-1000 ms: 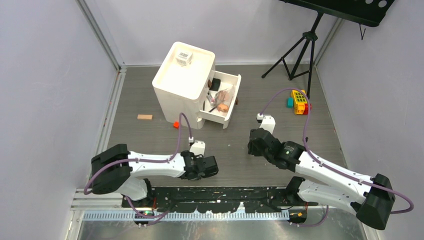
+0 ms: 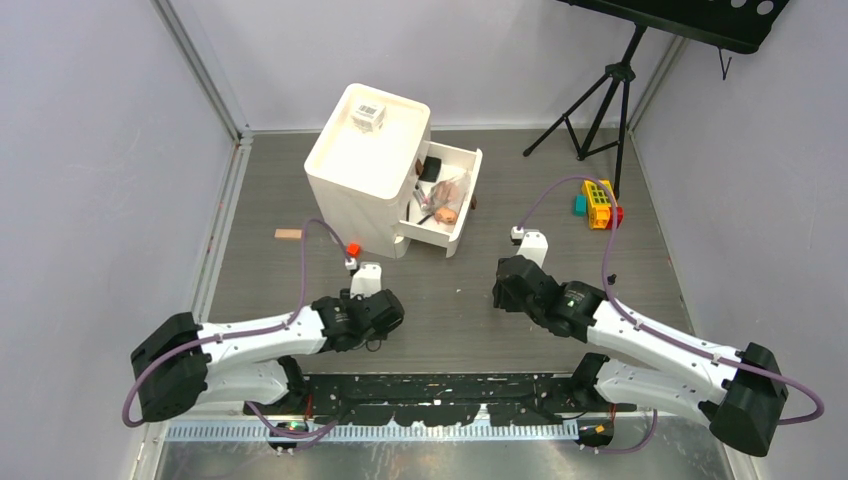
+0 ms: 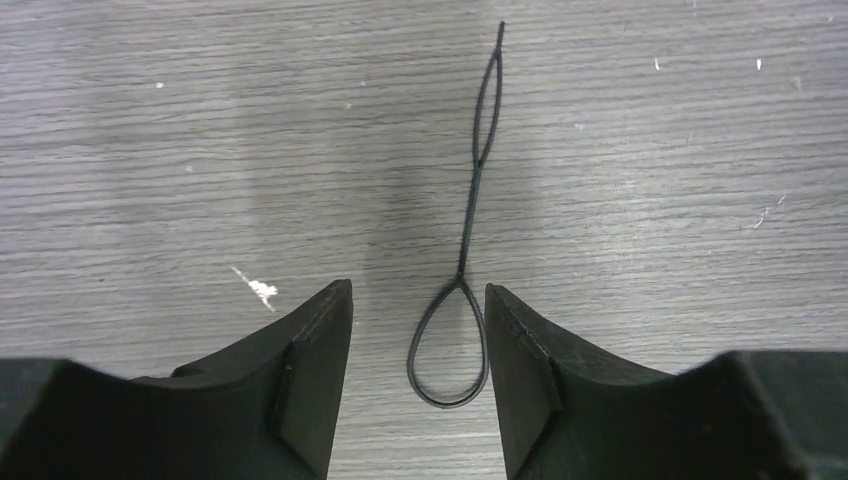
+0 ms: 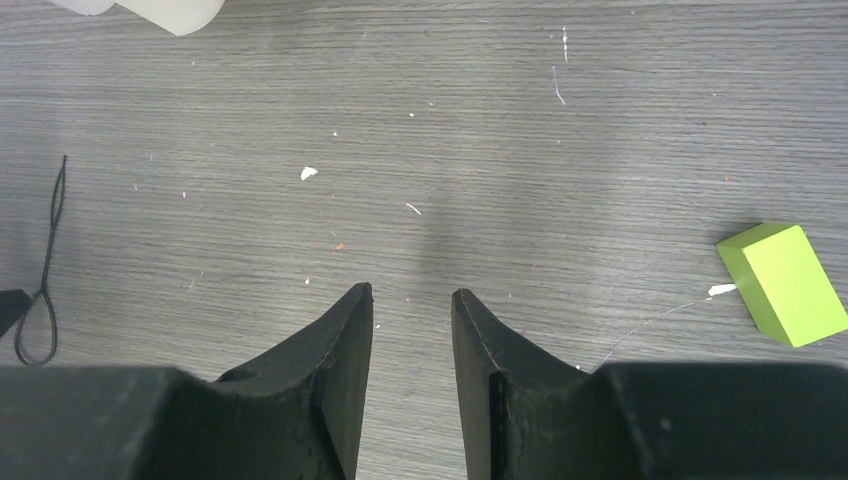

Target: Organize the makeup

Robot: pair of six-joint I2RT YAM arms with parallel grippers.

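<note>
A white storage box (image 2: 358,160) stands at the back with its drawer (image 2: 450,231) pulled out, holding makeup items (image 2: 445,200). My left gripper is open, low over the floor, with a dark looped cord (image 3: 466,220) lying beneath and between its fingers' line. My right gripper hangs over bare floor in front and right of the drawer, partly open with nothing between its fingers.
A green block (image 4: 785,285) lies right of my right gripper. An orange block (image 2: 353,249) and a wooden piece (image 2: 288,234) lie near the box. Toy blocks (image 2: 598,205) and a black stand (image 2: 620,75) are at the back right.
My left arm moved left in the top view. My right arm shifted only slightly. The box and drawer look the same.
</note>
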